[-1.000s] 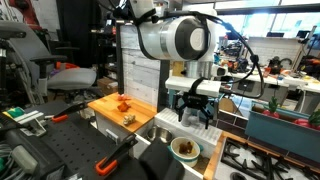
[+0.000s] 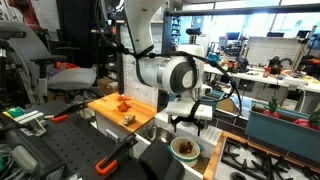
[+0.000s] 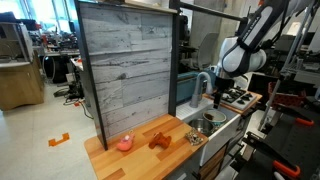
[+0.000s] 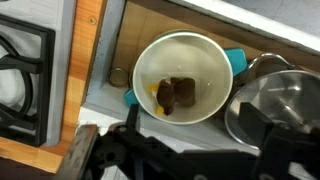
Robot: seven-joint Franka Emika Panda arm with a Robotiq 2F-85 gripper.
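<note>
A teal pot with a pale inside (image 4: 205, 62) sits in the sink area below my gripper, holding dark brown pieces (image 4: 176, 90) and a bit of yellow. In exterior view 1 the same pot (image 2: 185, 157) shows below the gripper (image 2: 186, 128). Its two dark fingers stand wide apart over the near side of the pot in the wrist view, with nothing seen between them, so it is open. In exterior view 2 the gripper is small and hard to make out.
A metal bowl (image 4: 285, 105) lies right beside the pot. The stove (image 2: 255, 160) is on the other side. An orange toy (image 2: 124, 103) and a small brown item (image 2: 128, 119) rest on the wooden counter (image 3: 150, 165). A tall faucet (image 3: 198, 88) rises behind the sink.
Over the last second the arm has come down closer to the pot, and the gripper has turned a little. The pot and the counter items have stayed where they were.
</note>
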